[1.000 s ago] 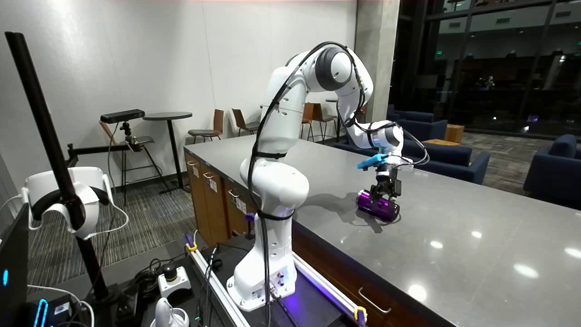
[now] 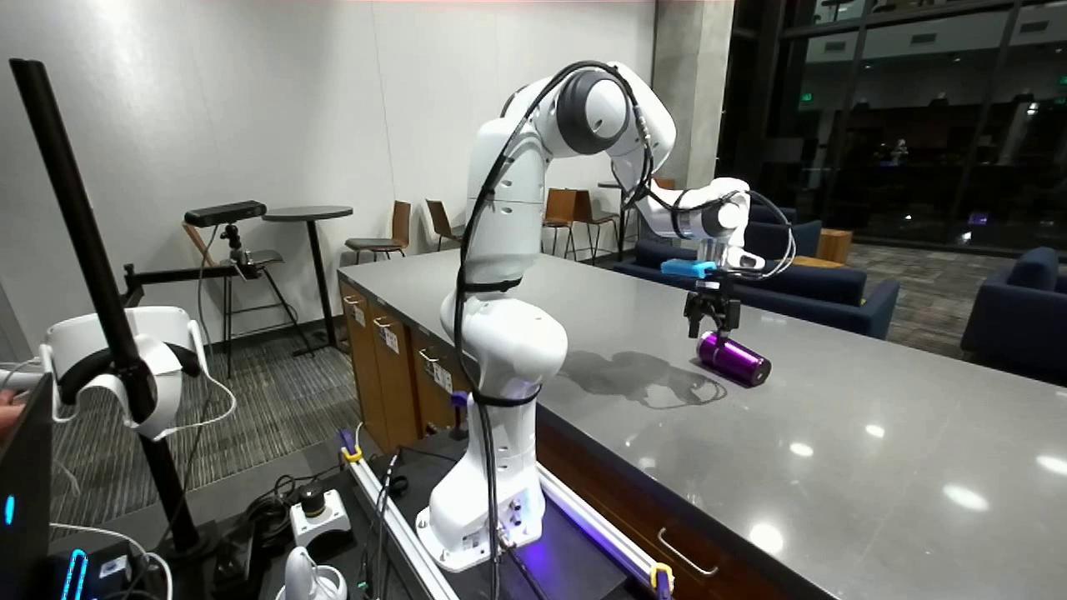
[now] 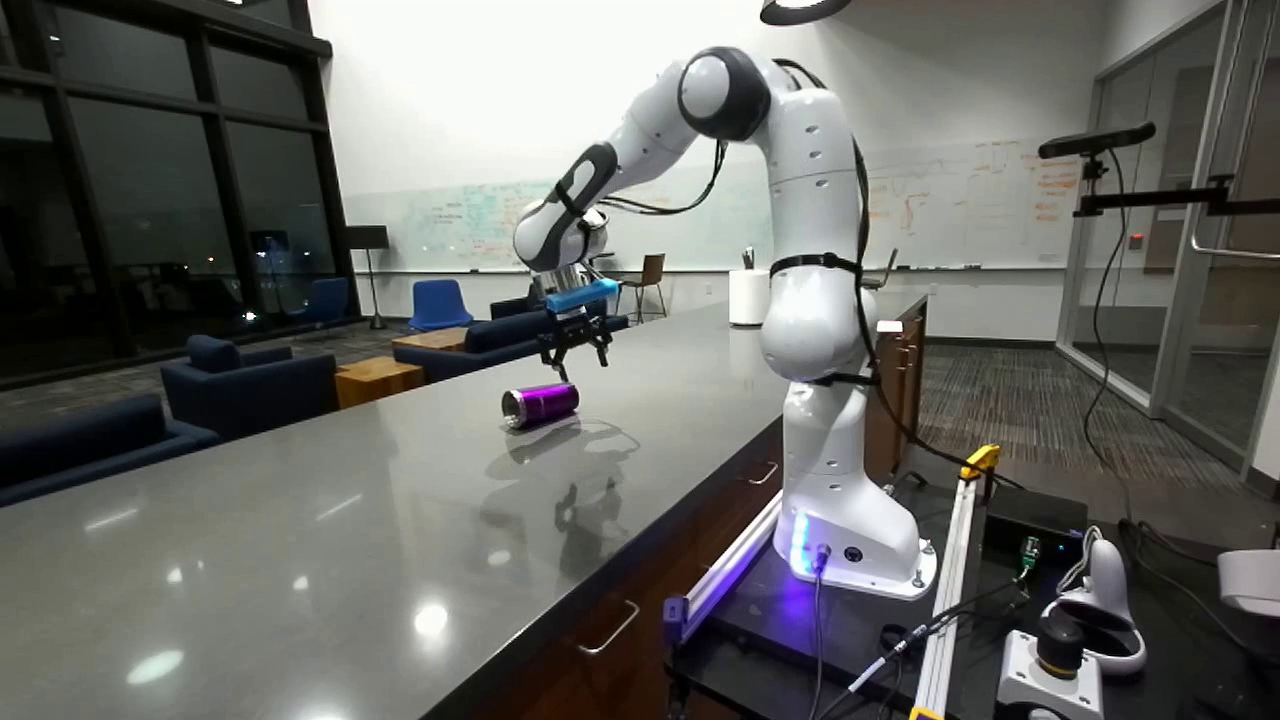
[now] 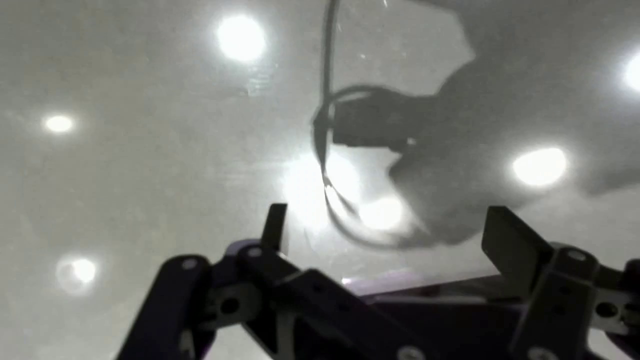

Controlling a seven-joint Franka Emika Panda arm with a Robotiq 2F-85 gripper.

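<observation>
A purple metallic tumbler (image 2: 733, 360) lies on its side, low over the grey counter. Its silver-rimmed mouth faces left in exterior view 2, where the tumbler (image 3: 542, 406) is unobstructed. Whether it rests fully on the counter is hard to tell. Directly above it, pointing down, is my black gripper (image 2: 711, 332). From the wrist, the gripper is open, its two fingertips wide apart. A dark shape with a purplish edge shows low between them, probably part of the tumbler. In exterior view 2, a thin dark piece joins the underside of the gripper (image 3: 577, 364) to the tumbler's top; what it is remains unclear.
The glossy counter (image 2: 850, 450) is clear around the tumbler, with bright lamp reflections. A white container (image 3: 749, 298) stands at the counter's far end in exterior view 2. Dark blue sofas (image 2: 770, 297) stand beyond the counter's far edge.
The gripper has risen and moved slightly right in exterior view 1. It was down around the tumbler before. The tumbler has shifted right and a little farther back.
</observation>
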